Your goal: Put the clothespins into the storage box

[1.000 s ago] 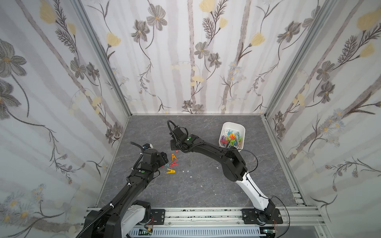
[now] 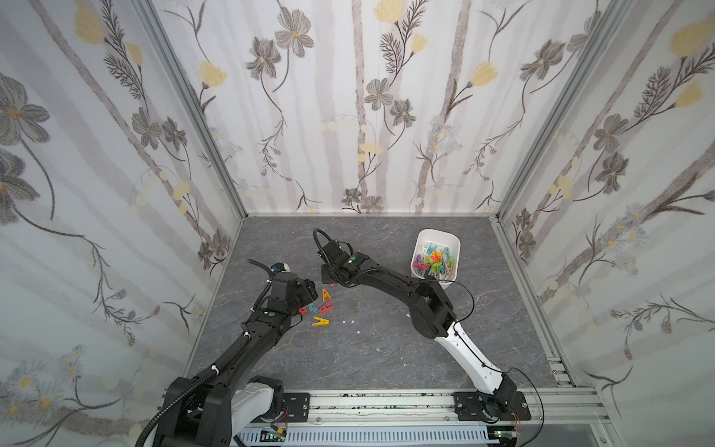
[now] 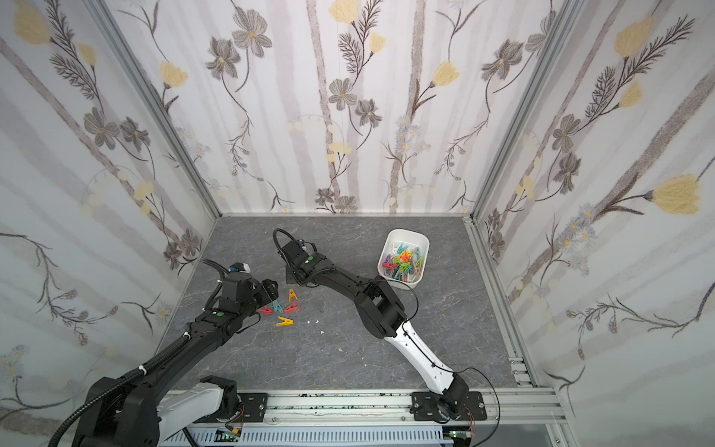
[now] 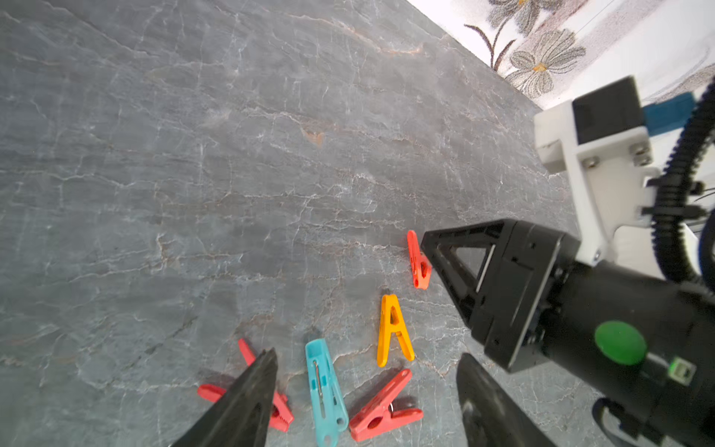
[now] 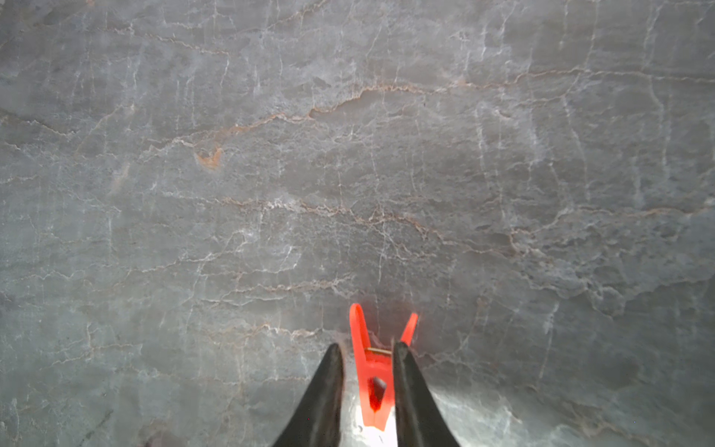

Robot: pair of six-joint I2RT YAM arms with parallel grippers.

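In the left wrist view, red clothespins (image 4: 372, 417), a teal clothespin (image 4: 324, 387), an orange clothespin (image 4: 391, 327) and a small red one (image 4: 420, 272) lie loose on the grey table. My left gripper hangs over them, fingers apart, nothing held. My right gripper is over the small red clothespin, which shows just beyond and between its blurred, parted fingertips. A yellow clothespin (image 2: 320, 321) lies nearer the front. The white storage box (image 3: 384, 246), at the back right, holds several coloured clothespins.
My right arm (image 2: 394, 283) stretches diagonally across the table, passing just left of and in front of the box. The back left and front middle of the table are mostly bare, apart from small white bits.
My left arm has risen and shifted slightly toward the back, uncovering more of the clothespins below. My right gripper has shifted slightly left. The clothespins look unmoved.
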